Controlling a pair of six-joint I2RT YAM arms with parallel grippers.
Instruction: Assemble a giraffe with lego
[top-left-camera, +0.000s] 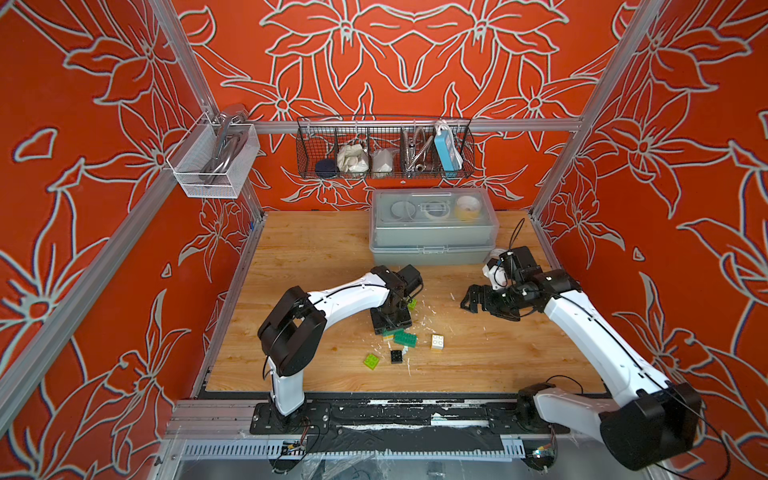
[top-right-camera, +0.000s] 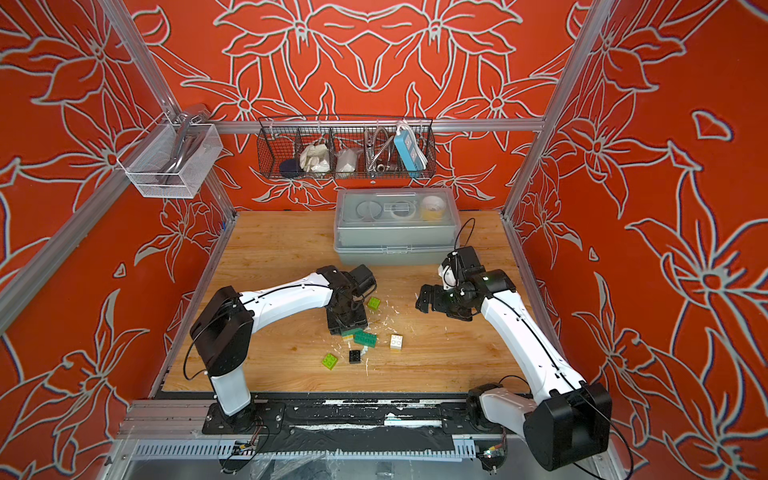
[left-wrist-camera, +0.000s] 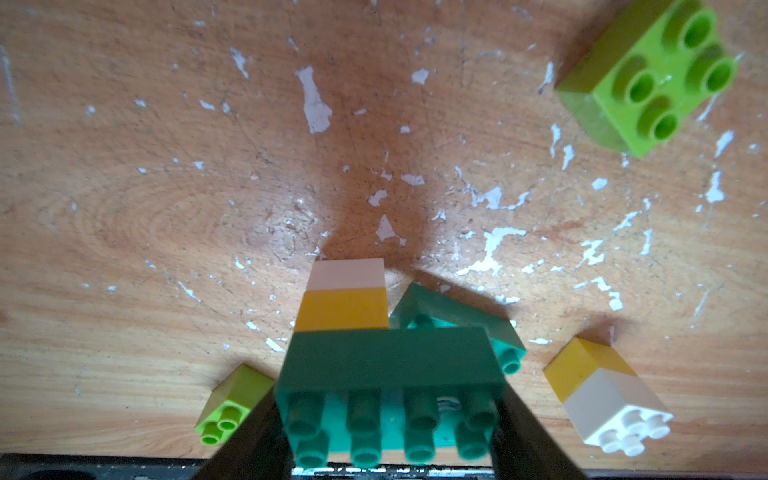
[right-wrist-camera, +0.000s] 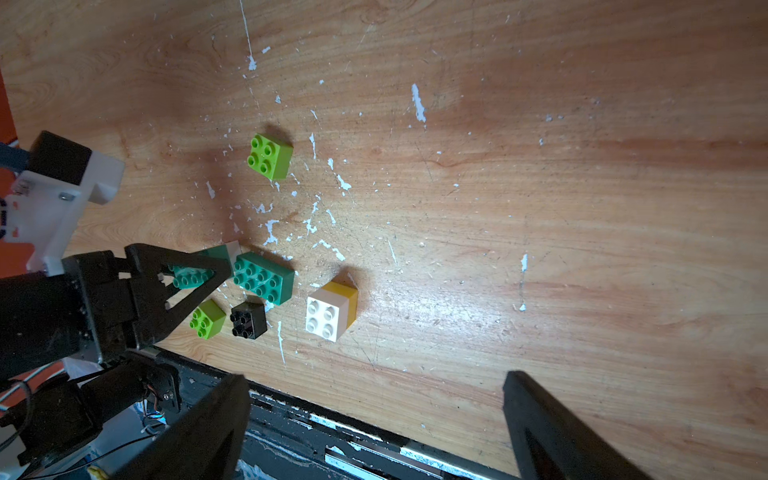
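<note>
My left gripper is shut on a teal brick (left-wrist-camera: 388, 360); a white-and-yellow stack (left-wrist-camera: 340, 308) shows just behind it, whether joined I cannot tell. A second teal brick (right-wrist-camera: 264, 278) lies beside these on the table, with a black brick (right-wrist-camera: 249, 320) toward the front edge. A white brick on yellow (right-wrist-camera: 324, 314) stands to the right. Lime bricks lie behind (right-wrist-camera: 269, 157) and toward the front left (right-wrist-camera: 207, 319). My right gripper (top-right-camera: 425, 298) hangs open over the table's right side, nothing between its fingers.
A clear plastic box (top-left-camera: 432, 248) sits at the back middle of the table (top-left-camera: 296, 240). Wire baskets hang on the back and left walls. The table's back left and the area under my right gripper are clear.
</note>
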